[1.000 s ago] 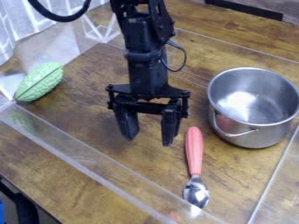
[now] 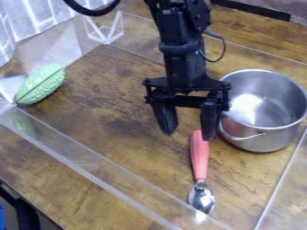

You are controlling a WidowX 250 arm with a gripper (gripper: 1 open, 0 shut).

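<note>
The black gripper (image 2: 188,122) hangs over the wooden table with its two fingers spread apart, its right finger just above the top end of a pink-handled spoon (image 2: 200,160). The spoon lies lengthwise, its silver bowl toward the bottom of the view. A steel pot (image 2: 263,102) stands right beside the gripper, partly behind its right side.
A green textured oval object (image 2: 41,84) lies at the left. Clear transparent walls border the work area at left, front and right. The table's middle left is bare.
The gripper has moved to the right, toward the pot and over the top of the spoon's handle. The spoon, pot and green object have stayed in place.
</note>
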